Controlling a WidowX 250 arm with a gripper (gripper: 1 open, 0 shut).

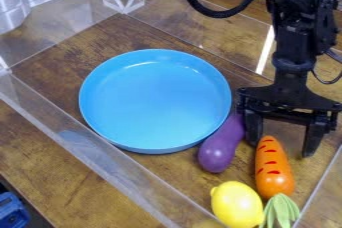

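Observation:
A blue plate (152, 100) lies left of centre. My black gripper (283, 132) is low at the right, fingers pointing down just behind an orange toy carrot (273, 168) with green leaves. A purple eggplant (218, 153) lies between plate and gripper, partly hidden by the left finger. A yellow lemon (235, 205) is at the bottom. The fingers stand apart, and nothing clearly shows held between them.
Clear plastic walls (88, 154) border the wooden surface (67, 57). Bare wood lies at the upper left. A blue object (10, 210) sits at the lower left corner, outside the wall.

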